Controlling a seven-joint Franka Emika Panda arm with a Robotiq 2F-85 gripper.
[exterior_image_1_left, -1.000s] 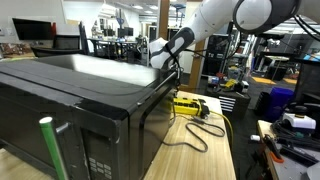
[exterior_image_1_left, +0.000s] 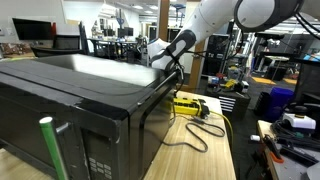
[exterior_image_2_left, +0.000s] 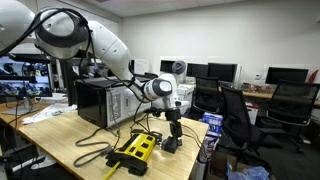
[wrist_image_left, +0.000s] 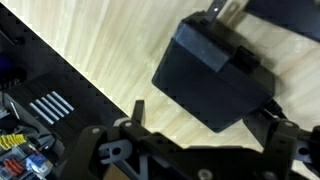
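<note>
A black box-like object (wrist_image_left: 213, 75) with a raised darker top lies on the pale wooden table under my gripper in the wrist view. The gripper is open, one finger at the box's left and the other close to its lower right edge. Whether that finger touches the box I cannot tell. In exterior view 2 the gripper (exterior_image_2_left: 174, 131) points down over the small dark object (exterior_image_2_left: 171, 145) near the table's right end. The black oven-like box partly hides the gripper in exterior view 1.
A yellow device (exterior_image_2_left: 134, 153) with loose dark cables lies beside the gripper. The large black oven-like box (exterior_image_1_left: 115, 125) fills the near side. Office chairs (exterior_image_2_left: 240, 110) stand past the table's edge. Bare table (exterior_image_2_left: 95, 153) shows in front.
The arm has shifted slightly to the right in exterior view 1. The oven-like box, yellow device and cables have not moved.
</note>
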